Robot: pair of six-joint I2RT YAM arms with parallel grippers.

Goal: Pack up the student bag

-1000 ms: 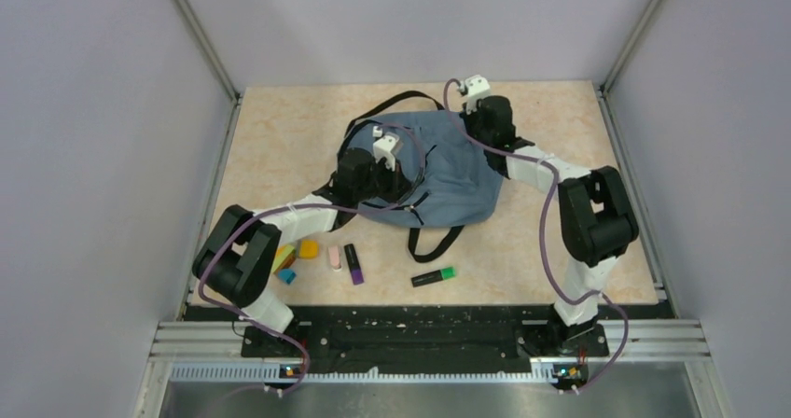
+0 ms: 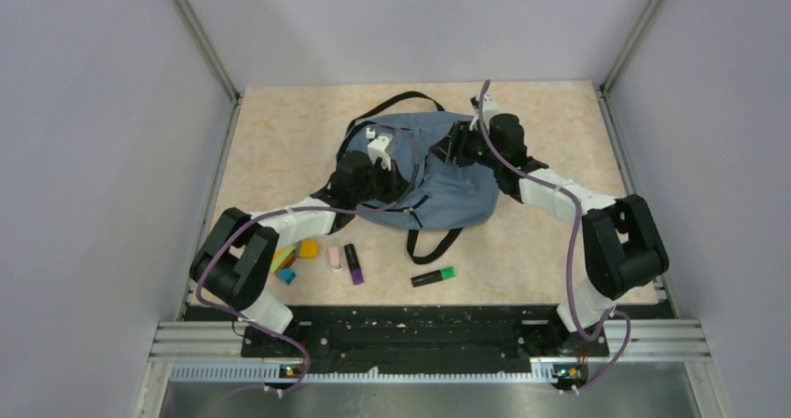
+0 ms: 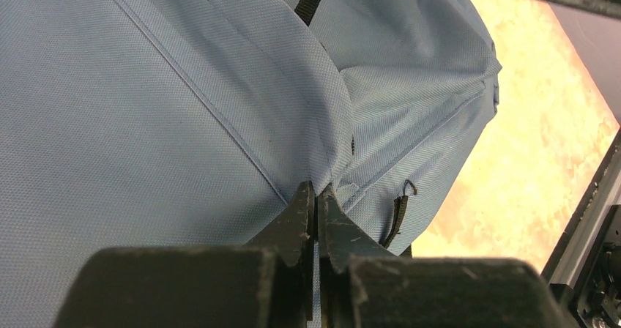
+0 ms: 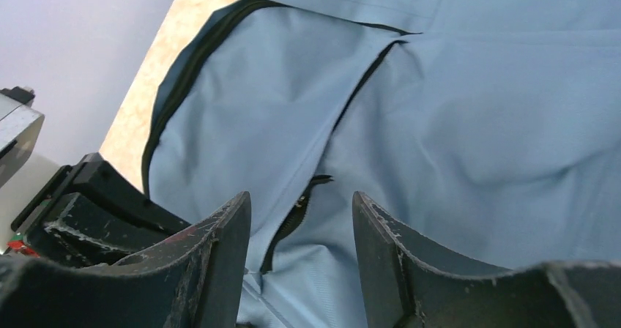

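Observation:
The blue-grey bag (image 2: 462,196) lies flat in the middle of the table, with black straps and zips. In the left wrist view, a fold of the bag's cloth (image 3: 331,134) runs down into the tips of my left gripper, which is shut on it. My right gripper is open over the bag's right part, nothing held. Beyond its fingers (image 4: 236,222), a zip opening with a black zip pull (image 4: 293,222) shows on the cloth, seen between the tips. How far above the cloth they are, I cannot tell.
At the front left lie a purple-capped marker (image 2: 353,263), a pink item (image 2: 335,257), a yellow block (image 2: 308,248) and a blue block (image 2: 287,275). A green-capped marker (image 2: 433,276) lies front centre, below a strap loop (image 2: 435,248). The table's right side is bare.
From the bag's upper right edge, my right gripper has come left and toward the front, over the bag, and its fingers have opened. The left arm and the bag have barely moved.

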